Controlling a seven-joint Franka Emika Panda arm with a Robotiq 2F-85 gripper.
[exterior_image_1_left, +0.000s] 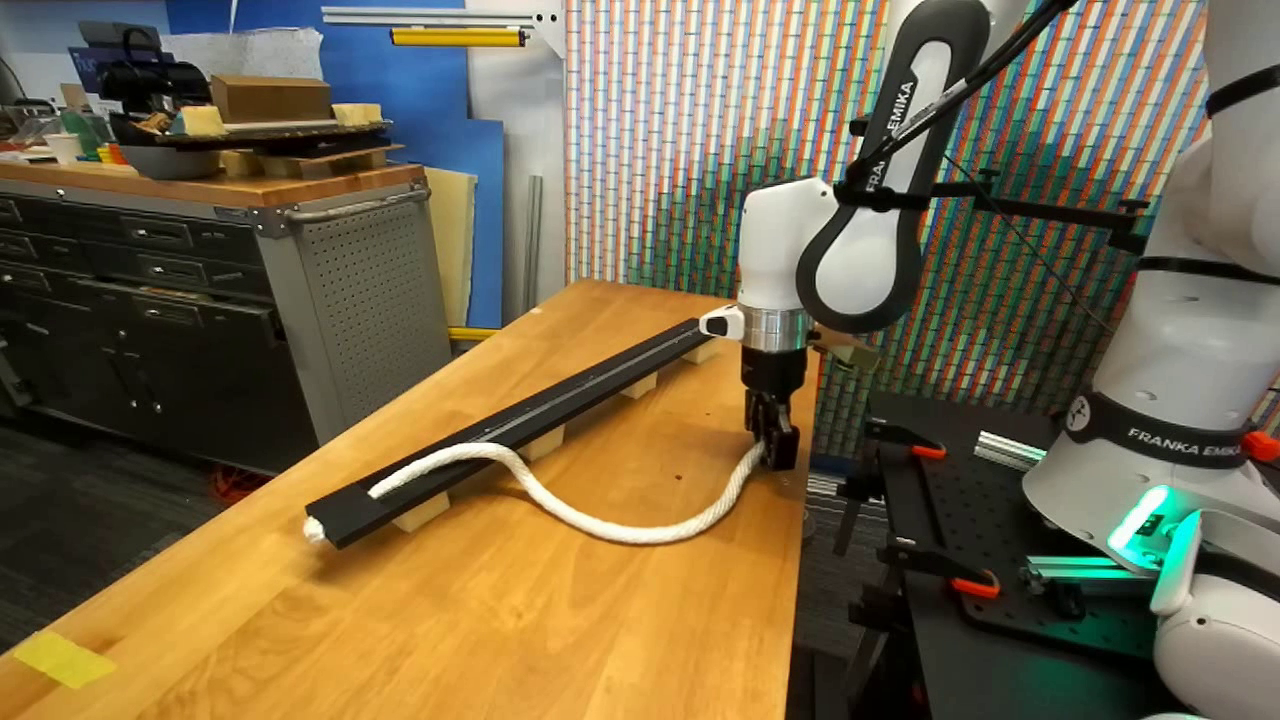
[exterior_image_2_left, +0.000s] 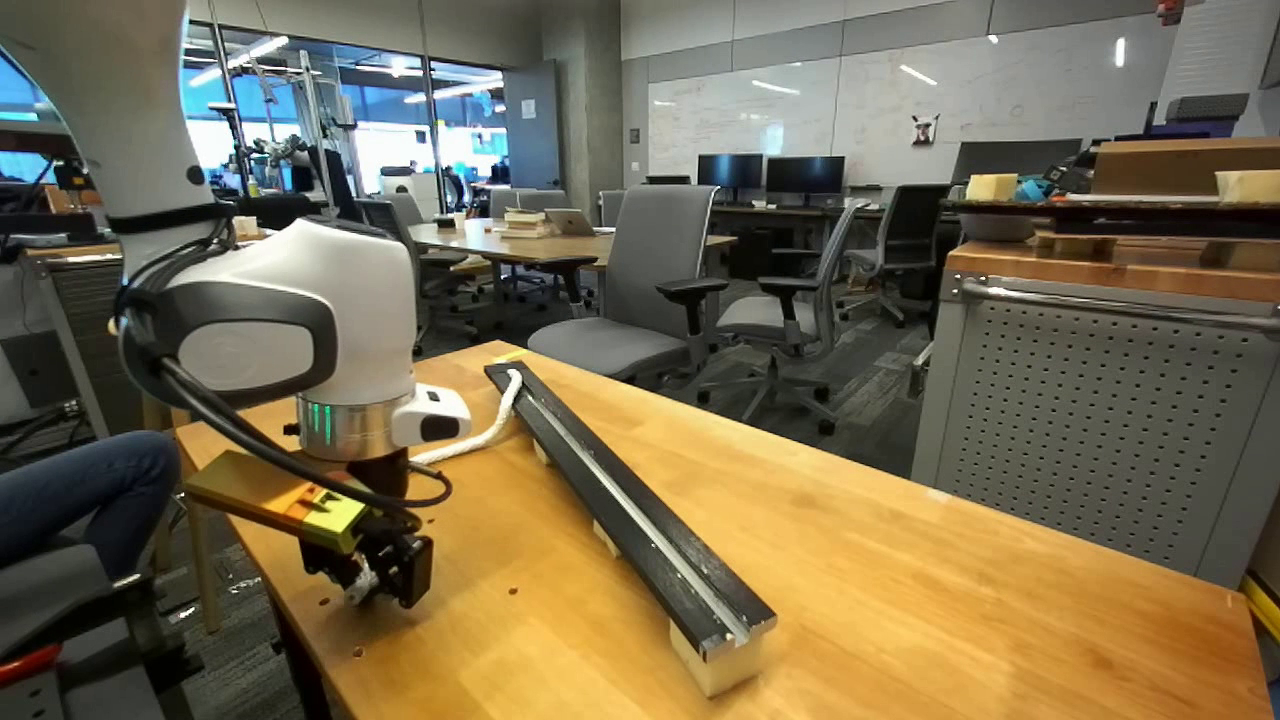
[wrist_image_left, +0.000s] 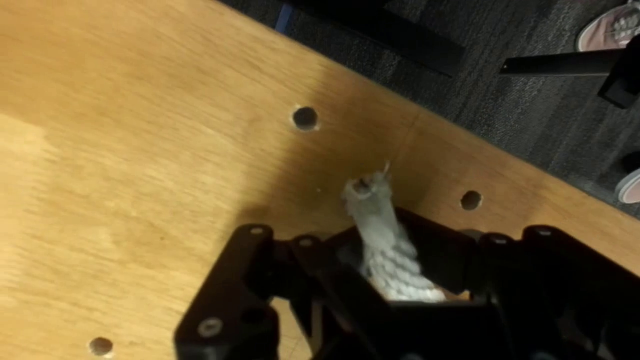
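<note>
A white braided rope (exterior_image_1_left: 600, 526) curves over the table, its far stretch lying on top of a black grooved bar (exterior_image_1_left: 528, 419). My gripper (exterior_image_1_left: 771, 454) is at the other end of the rope, close to the table's right edge. In the wrist view the black fingers (wrist_image_left: 435, 245) press on both sides of the rope (wrist_image_left: 384, 240), and its frayed tip sticks out past them. The gripper is shut on the rope near that end. In exterior view 2 the bar (exterior_image_2_left: 636, 510) runs diagonally, with part of the rope (exterior_image_2_left: 480, 439) hidden behind the arm.
Pale blocks (exterior_image_1_left: 421, 514) prop the bar above the wooden table (exterior_image_1_left: 576, 636). The front of the table is clear apart from yellow tape (exterior_image_1_left: 64, 659). A tool cabinet (exterior_image_1_left: 354, 276) stands beyond the left edge.
</note>
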